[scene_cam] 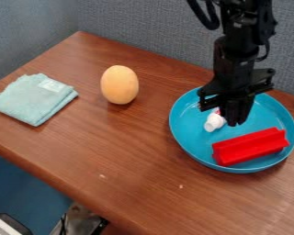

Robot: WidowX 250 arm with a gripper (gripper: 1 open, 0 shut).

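My black gripper (224, 105) hangs low over the back of a blue plate (191, 144), above a small white tube (215, 121) that it partly covers. Whether its fingers are open or shut, or around the tube, is hard to tell. A red block-like object (249, 147) lies on the front right of the plate.
A pale orange ball (120, 84) stands at the table's middle back. A folded pale cloth (36, 98) lies at the left. The front and middle of the wooden table (113, 174) are clear. A grey partition runs behind the table.
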